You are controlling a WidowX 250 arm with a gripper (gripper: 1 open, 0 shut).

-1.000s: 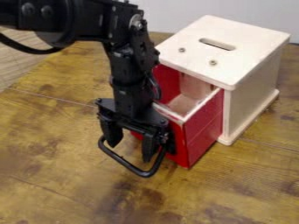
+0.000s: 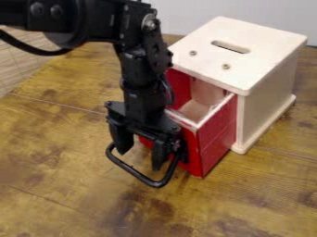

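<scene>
A black robot arm comes down from the top left, its gripper (image 2: pixel 143 139) low in front of a red drawer (image 2: pixel 213 139) pulled out from a pale wooden cabinet (image 2: pixel 260 102). A black bar bent like a handle hangs below the gripper in front of the drawer. Whether the fingers are open or shut is hard to make out. The drawer's pale interior shows beside the arm, partly hidden by it.
The wooden table (image 2: pixel 62 176) is clear at the left, front and lower right. The cabinet stands at the back right, with a slot and knobs on its top. A white wall is behind.
The arm and gripper have shifted very slightly; the drawer and cabinet look unchanged.
</scene>
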